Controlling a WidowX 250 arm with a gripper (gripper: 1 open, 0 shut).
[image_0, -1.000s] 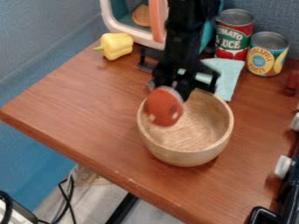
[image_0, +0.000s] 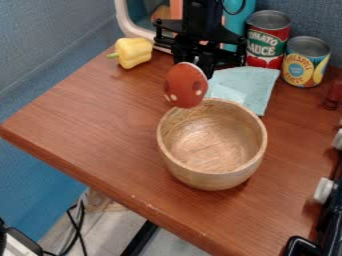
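My black gripper (image_0: 198, 62) is at the back centre of the table, holding a red-orange object with white spots (image_0: 185, 88), like a toy mushroom, that hangs tilted just above the back-left rim of a wooden bowl (image_0: 211, 155). The fingertips are mostly hidden behind that object. The bowl is empty and stands on the wooden table (image_0: 94, 130).
A yellow pepper-like toy (image_0: 131, 53) lies at the back left. A tomato sauce can (image_0: 265, 42), another can (image_0: 305, 62) and a pale cloth (image_0: 243, 88) are at the back right. Black hardware lines the right edge. The left table is clear.
My gripper has moved up and toward the back with the red object, which has gone from inside the bowl's outline to above its back rim.
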